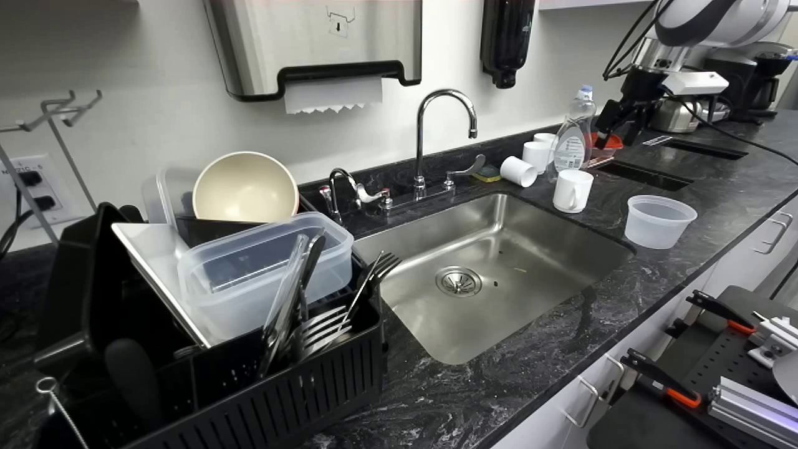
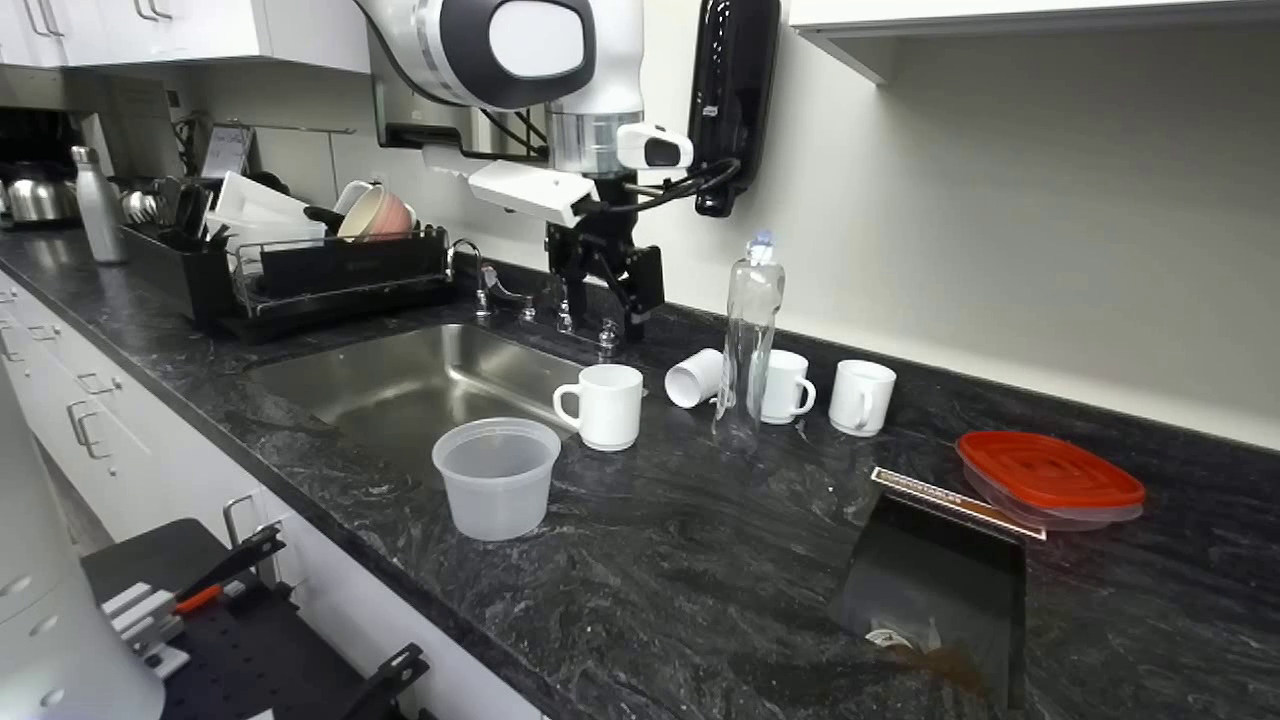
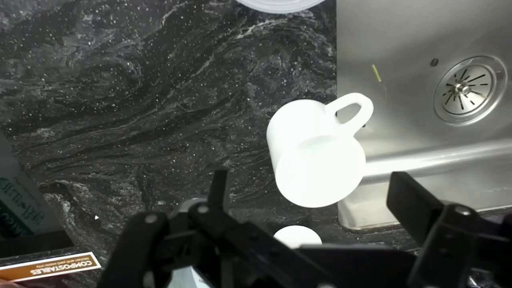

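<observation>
My gripper is open and empty, its two dark fingers spread wide. Seen from the wrist, a white mug (image 3: 297, 127) stands upright on the counter, mouth up and handle toward the sink side, framed between the fingertips but lower than them. In the second exterior view my gripper (image 2: 606, 324) hangs above the counter, behind that mug (image 2: 612, 408) and clear of it. The first exterior view has the gripper (image 1: 617, 141) at upper right, with the mug (image 1: 573, 191) below and to its left.
A clear plastic tub (image 2: 497, 486) stands near the front edge. Behind are a clear soap bottle (image 2: 750, 324), a tipped white cup (image 2: 695, 378) and two upright mugs. The steel sink (image 1: 516, 224) borders the mug; a loaded dish rack (image 1: 299, 396) lies beyond it.
</observation>
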